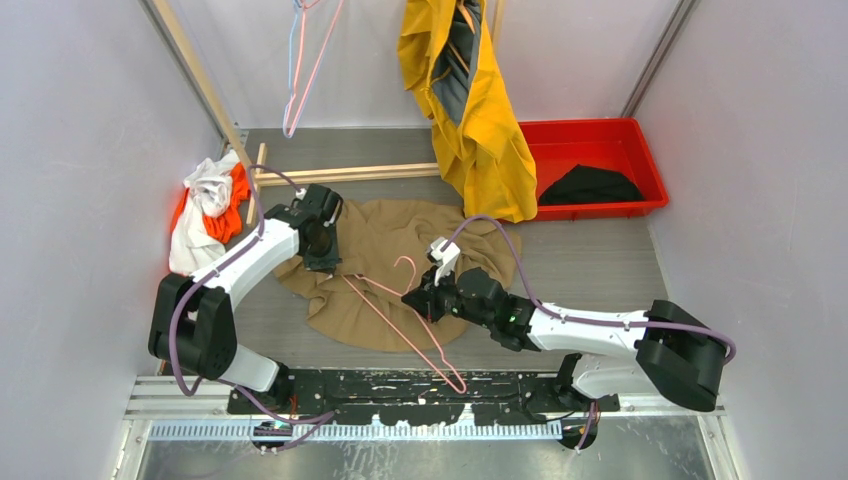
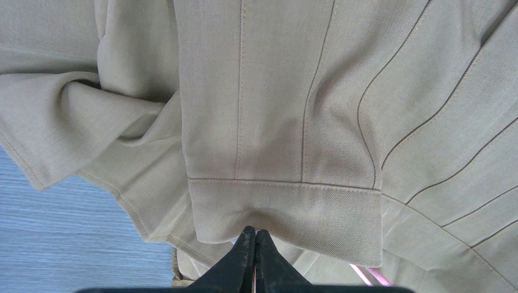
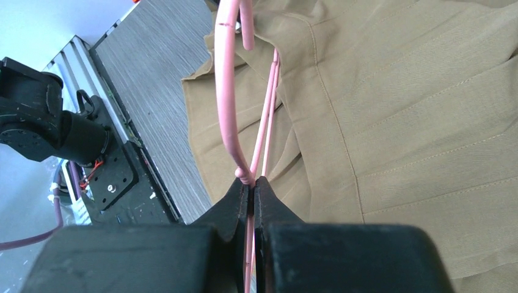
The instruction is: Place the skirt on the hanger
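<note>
The khaki skirt [image 1: 390, 230] lies spread on the grey floor. My right gripper [image 1: 420, 305] is shut on a pink hanger [image 1: 405, 335] over the skirt; in the right wrist view the hanger [image 3: 227, 104] passes between the fingertips and runs toward a fold in the fabric. My left gripper [image 1: 325, 268] is over the skirt's left part, beside the hanger's far end. In the left wrist view its fingertips [image 2: 249, 235] are together at the edge of a stitched band [image 2: 284, 213], with pink hanger showing below the cloth.
A yellow garment [image 1: 470, 150] hangs at the back, beside a red bin [image 1: 650, 190] with dark cloth. Pink and blue hangers [image 1: 290, 110] hang at back left. White and orange cloths [image 1: 195, 245] lie at the left. Bare floor shows on the right.
</note>
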